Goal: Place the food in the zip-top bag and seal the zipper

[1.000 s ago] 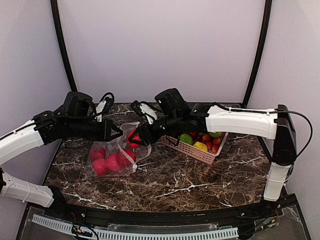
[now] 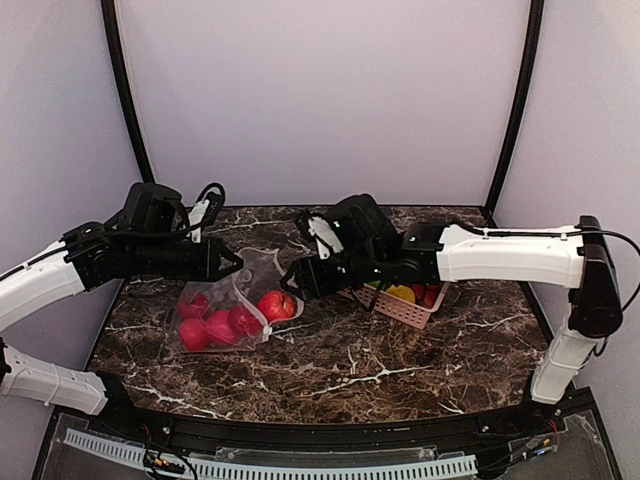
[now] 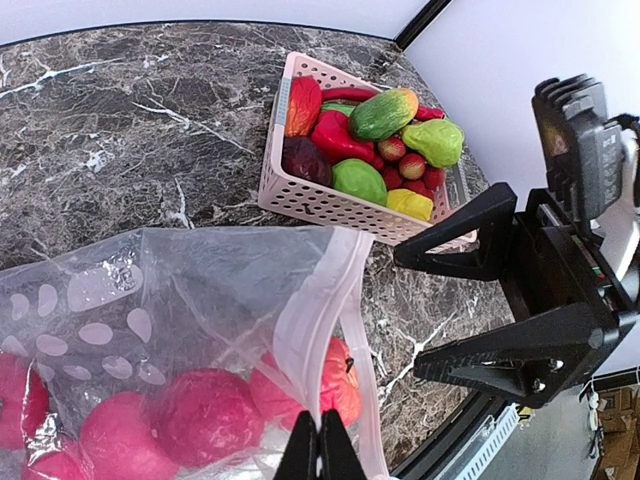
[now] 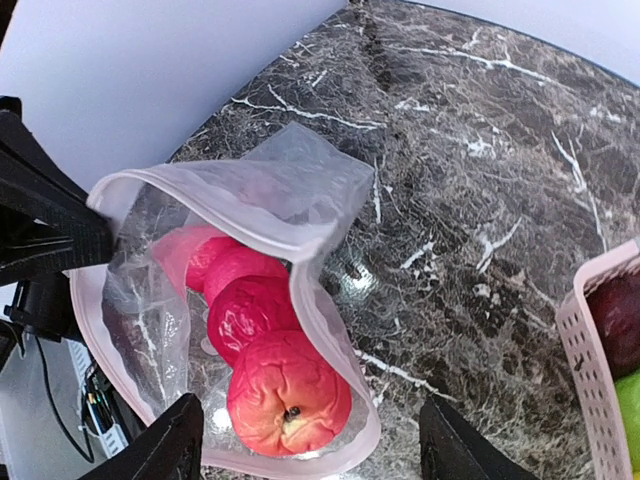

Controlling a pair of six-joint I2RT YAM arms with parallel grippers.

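The clear zip top bag [image 2: 259, 268] lies on the table with its mouth spread toward the right. Several red food pieces are inside; the nearest, a round red one [image 4: 288, 393], rests just within the opening. My left gripper is shut on the bag's upper rim and holds it raised. In the right wrist view that rim [image 4: 225, 205] arches over the food. My right gripper [image 2: 296, 284] stands open just outside the mouth, with nothing between its fingers, clear of the bag in the left wrist view.
A pink basket [image 3: 300, 198] of assorted toy fruit and vegetables stands at the back right, partly behind the right arm in the top view. The dark marble table [image 2: 400, 375] is bare at the front right.
A second ago my right gripper held the red piece at the mouth; it has let go, and the piece lies inside. The right gripper has drawn back rightward. My left gripper has stayed put.
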